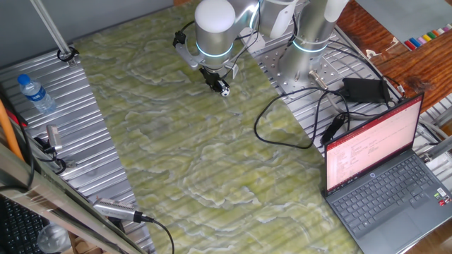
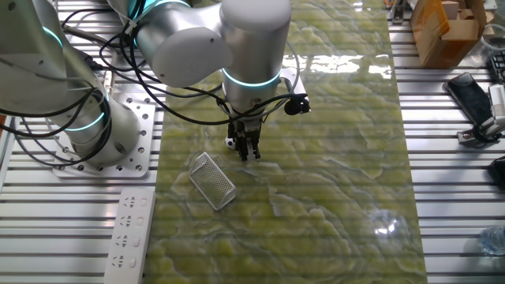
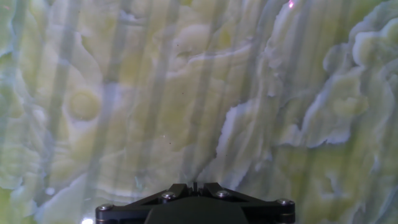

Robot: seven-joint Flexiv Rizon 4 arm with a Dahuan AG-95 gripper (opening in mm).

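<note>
My black gripper shows at the bottom of the wrist view, its fingertips drawn together at the centre and nothing visible between them. In exterior view 2 the gripper point(image 2: 249, 151) points down over the green marbled mat. A small white-and-black round thing point(image 2: 230, 143) is close beside the fingers; it also shows as a round thing point(image 1: 225, 92) in exterior view 1. Whether it touches the gripper, I cannot tell. A pale mesh-faced grater-like object point(image 2: 212, 181) lies near the gripper in exterior view 2; exterior view 1 does not show it.
Much of the mat point(image 1: 191, 162) is bare. A laptop point(image 1: 381, 183) and a looped black cable point(image 1: 258, 127) border it on one side. A power strip point(image 2: 130, 237) lies near the robot base. Across the mat are a water bottle point(image 1: 37, 95) and a cardboard box point(image 2: 446, 31).
</note>
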